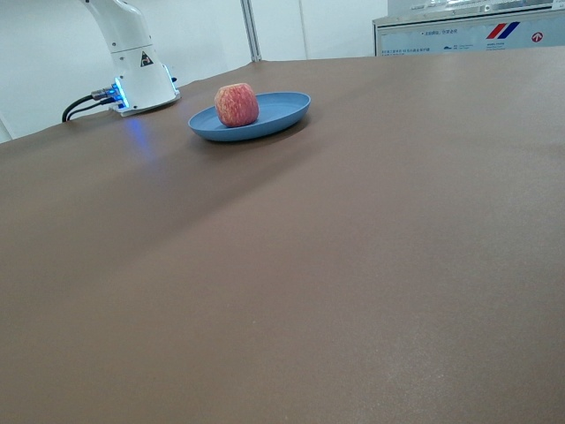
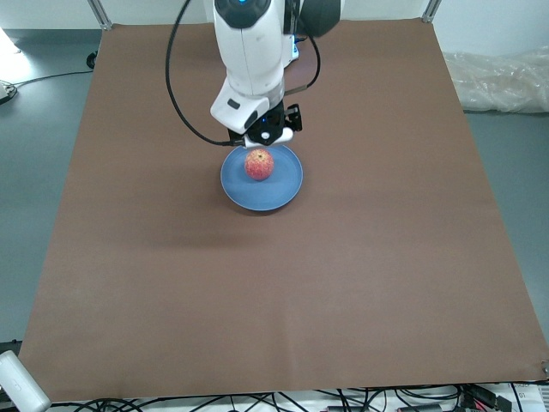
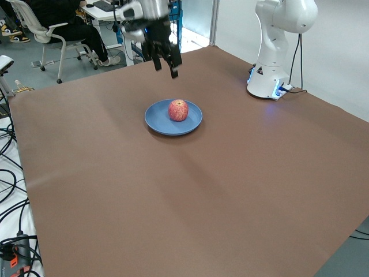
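A red apple (image 2: 259, 164) rests on a round blue plate (image 2: 262, 193) in the middle of the table. In the top view the apple (image 1: 236, 105) sits upright on the plate (image 1: 282, 115). My black gripper (image 3: 166, 68) hangs raised above and beyond the plate in the right view, apart from the apple (image 3: 178, 110), with no object visible between its fingers; how far the fingers are apart is hard to tell. In the left view my wrist hides the fingertips.
The brown tabletop (image 2: 274, 292) is otherwise clear. My arm's base (image 3: 268, 81) stands at its edge. Cables run along another edge, and a seated person is beside a desk beyond the table.
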